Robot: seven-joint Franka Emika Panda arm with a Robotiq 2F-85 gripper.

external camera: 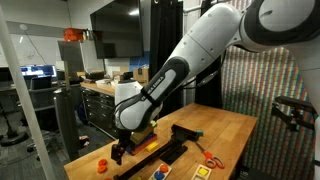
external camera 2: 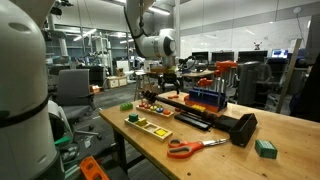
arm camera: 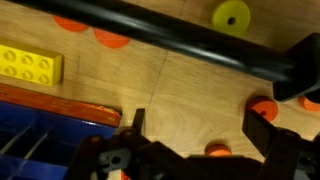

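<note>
My gripper stands open over the wooden tabletop (arm camera: 170, 90), with an orange disc on the wood between its fingertips. In the wrist view a long black bar (arm camera: 180, 38) crosses above the fingers. An orange disc (arm camera: 217, 149) lies close to the gripper, and another orange disc (arm camera: 265, 107) lies by the right finger. A yellow ring (arm camera: 231, 17) shows beyond the bar. At the left are a yellow studded brick (arm camera: 30, 65) and part of a blue box (arm camera: 25, 130). In exterior view 1 the black gripper hangs low over the table's left part.
Scissors (external camera 2: 188, 148) with orange handles lie on the table's near part. A wooden tray (external camera 2: 150, 127) with coloured pieces stands beside them. A black block (external camera 2: 240, 130) and a green block (external camera 2: 265, 148) are at the right. Exterior view 1 shows clear wood towards the back right.
</note>
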